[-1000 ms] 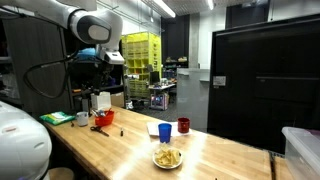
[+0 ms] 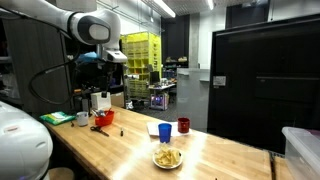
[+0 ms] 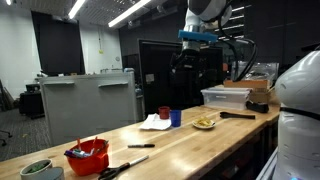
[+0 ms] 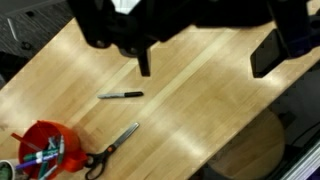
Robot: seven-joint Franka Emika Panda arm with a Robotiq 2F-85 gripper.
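My gripper hangs high above the wooden table, its fingers wide apart with nothing between them in the wrist view. Below it on the bare wood lies a dark marker (image 4: 121, 95). Scissors (image 4: 111, 151) rest near the red container (image 4: 72, 145), which has pens and markers inside. A blue cup (image 2: 165, 130) and a dark red mug (image 2: 183, 125) stand toward the back. Closer to the front, a plate (image 2: 167, 163) carries yellowish food. The gripper touches none of these.
A white cloth or paper (image 3: 156, 122) lies beside the cups. A grey bowl or cup (image 3: 38, 169) stands near the red container. At the far side is a translucent bin (image 3: 227, 97). Bare tabletop (image 3: 165, 155) separates the pen container from the plate.
The upper arm and hand have shifted slightly in exterior view 1. The things on the table stay where they were.
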